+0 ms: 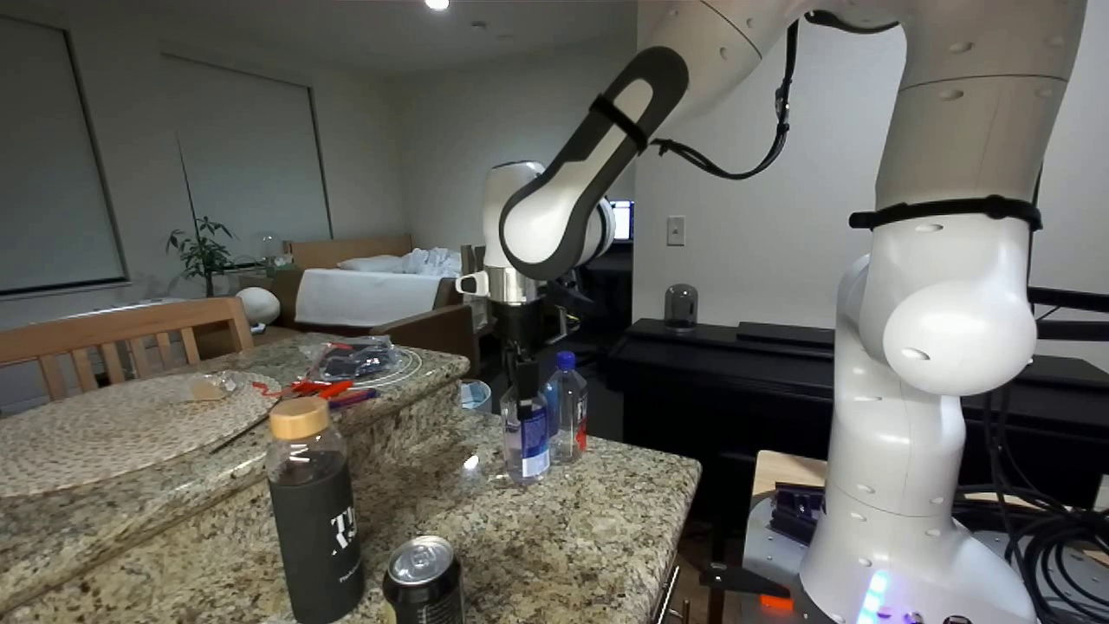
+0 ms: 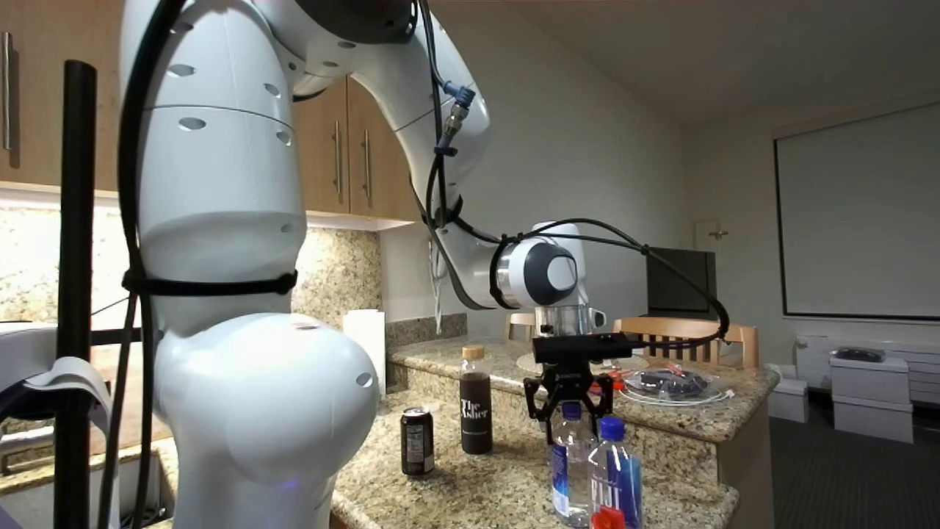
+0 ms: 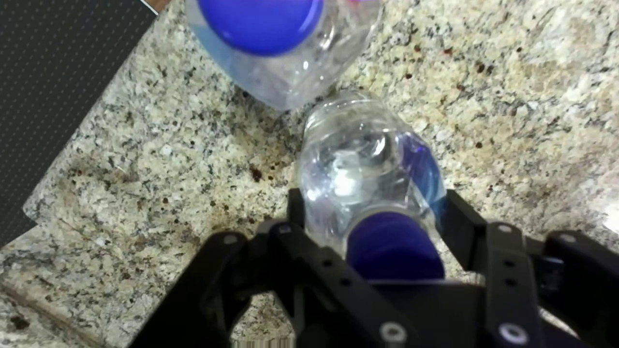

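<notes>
A clear water bottle with a blue cap (image 3: 394, 246) stands between the fingers of my gripper, one finger at each side of its upper body. The fingers are apart by about the bottle's width; whether they press on it I cannot tell. In exterior view 1, my gripper (image 1: 526, 386) points down over this bottle (image 1: 532, 447) and hides its cap. From the other side, the gripper (image 2: 574, 430) straddles the upper part of the bottle (image 2: 564, 480). A second blue-capped bottle (image 1: 567, 411) stands close beside it, outside the fingers.
A dark bottle with a wooden lid (image 1: 317, 520) and a black can (image 1: 424, 582) stand on the granite counter (image 1: 509, 530). The raised ledge (image 2: 696, 414) holds a bagged cable (image 2: 670, 383). The counter's edge lies near the bottles.
</notes>
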